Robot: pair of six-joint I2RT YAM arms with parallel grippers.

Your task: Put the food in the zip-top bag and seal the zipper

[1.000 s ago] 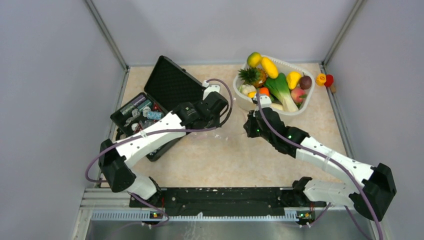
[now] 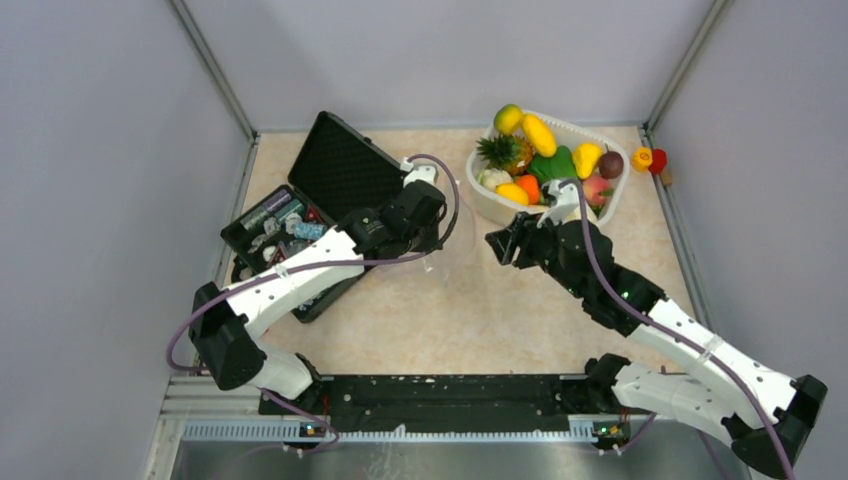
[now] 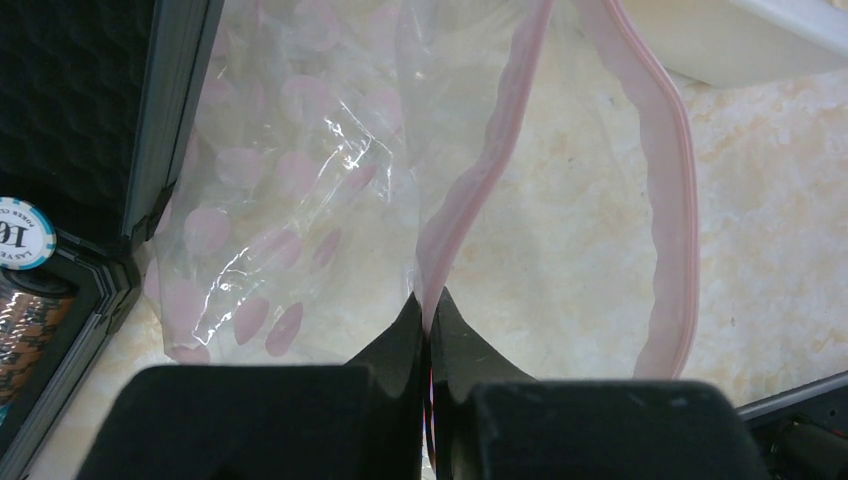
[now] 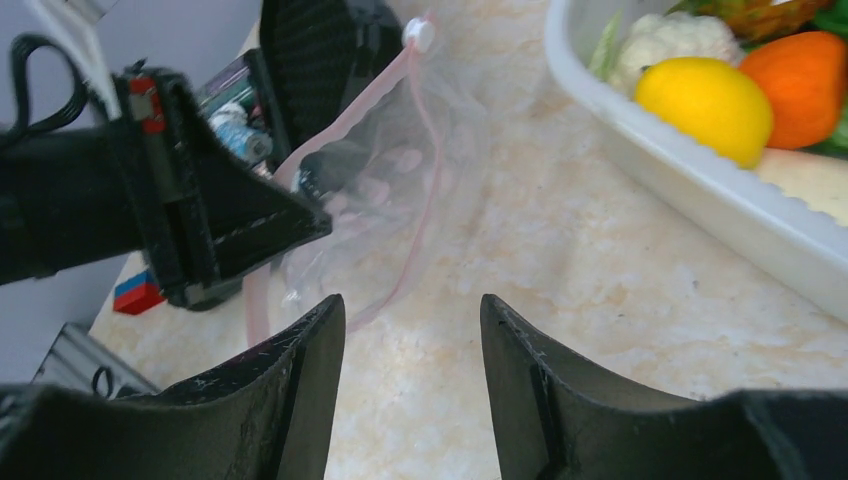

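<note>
A clear zip top bag (image 3: pixel 290 180) with pink spots lies partly on the table, its pink-edged mouth gaping. My left gripper is shut on one edge of that mouth, the thin pink strip running between its fingertips. The opposite mouth edge (image 3: pixel 670 200) hangs free. Seen from the right wrist, the bag (image 4: pixel 400 190) stands spread beside the left gripper's fingers (image 4: pixel 275 225). My right gripper is part open, with bare table between its fingers, right of the bag. Food, including a yellow one (image 4: pixel 705 105) and an orange one (image 4: pixel 800 85), fills the white basket (image 4: pixel 700 165).
An open black case (image 2: pixel 345 165) with small items stands left of the bag. Small yellow and red pieces (image 2: pixel 642 158) lie right of the basket (image 2: pixel 480 200). The front middle of the table (image 2: pixel 470 330) is clear.
My right gripper has opened and moved right, away from the bag's edge, which now hangs loose. Earlier it was shut beside the bag. The left arm shifted slightly left.
</note>
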